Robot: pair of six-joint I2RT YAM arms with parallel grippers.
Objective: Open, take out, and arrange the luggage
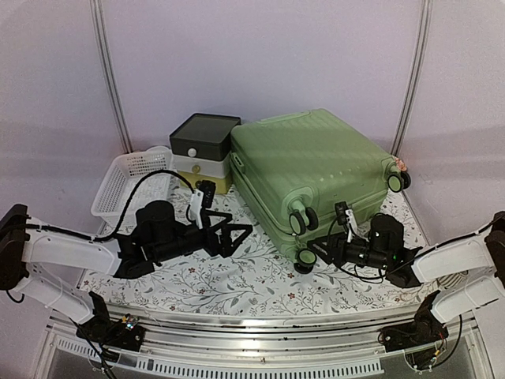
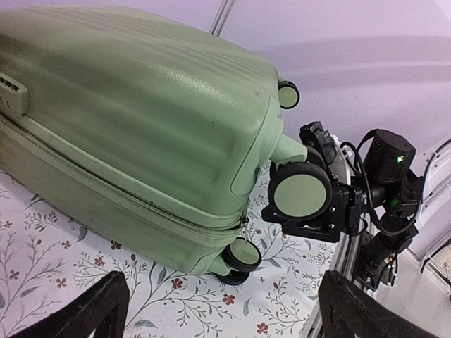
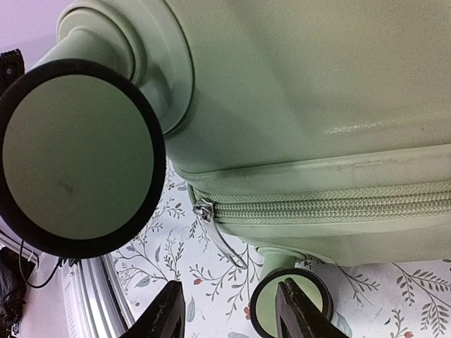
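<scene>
A closed green suitcase (image 1: 312,166) lies flat at the back right, its wheels toward the front. In the right wrist view a zipper (image 3: 338,208) runs round its side, and the silver zipper pull (image 3: 224,239) hangs down at the corner near a wheel (image 3: 289,303). My right gripper is part open just short of the pull, with nothing between its fingers. My left gripper (image 1: 246,235) stands open and empty over the cloth, left of the suitcase's near corner; its fingers (image 2: 91,310) are wide apart in the left wrist view.
A white basket (image 1: 106,197) stands at the back left, beside a stack of drawers with a dark top (image 1: 205,134). The patterned cloth (image 1: 213,296) is clear in front. Protruding wheels (image 2: 299,196) crowd the space round my right gripper.
</scene>
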